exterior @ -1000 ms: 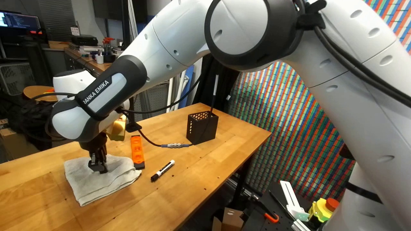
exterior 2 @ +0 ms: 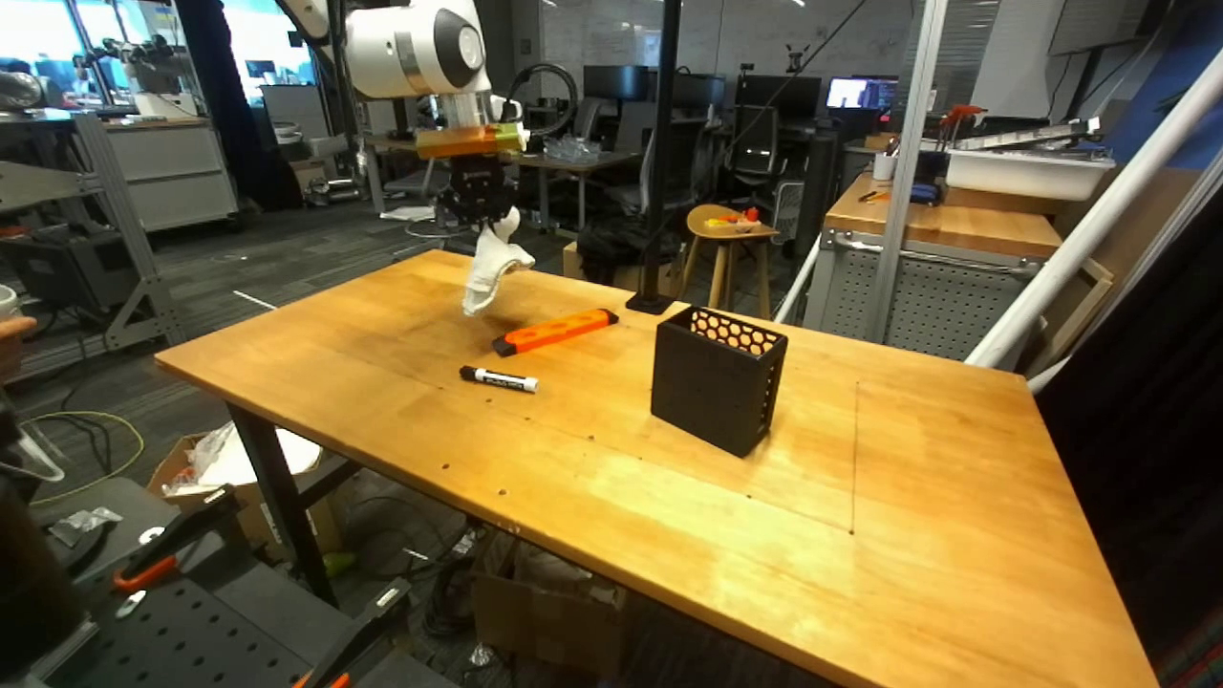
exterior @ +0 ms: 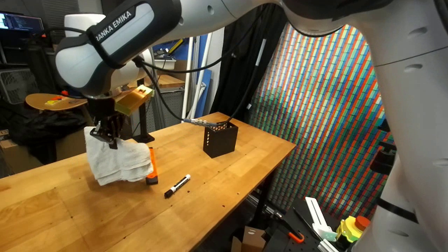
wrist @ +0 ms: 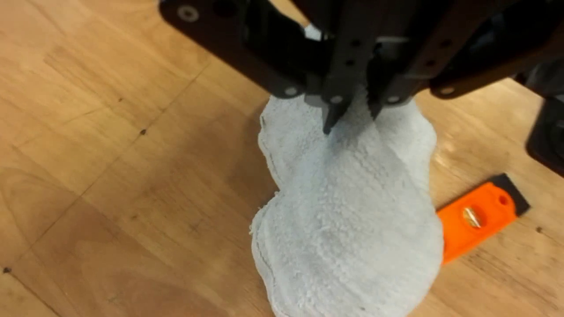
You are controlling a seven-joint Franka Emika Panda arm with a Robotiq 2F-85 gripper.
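Observation:
A white folded cloth [exterior: 119, 161] hangs above the table, pinched near its middle by my gripper [exterior: 110, 140]. In the wrist view the gripper is shut on a bunched fold of the cloth [wrist: 359, 227], and the rest drapes down on both sides. Exterior view 2 shows the cloth [exterior 2: 493, 269] from its narrow side, clear of the tabletop, below the gripper [exterior 2: 495, 224]. The orange level [exterior 2: 558, 331] lies on the table close by; the cloth covers part of it in exterior view 1 and the wrist view.
On the table [exterior 2: 940, 482] a black-and-white marker [exterior 2: 499, 378] lies in front of the level. A black holder [exterior 2: 717, 378] with a honeycomb-patterned wall stands beyond them, and a dark post [exterior 2: 655, 161] rises at the table edge. Bare wood surrounds these things.
The cloth lay flat on the table a second ago with my gripper down on it. Both are now higher, and the cloth hangs from the fingers. Level, marker and holder have stayed put.

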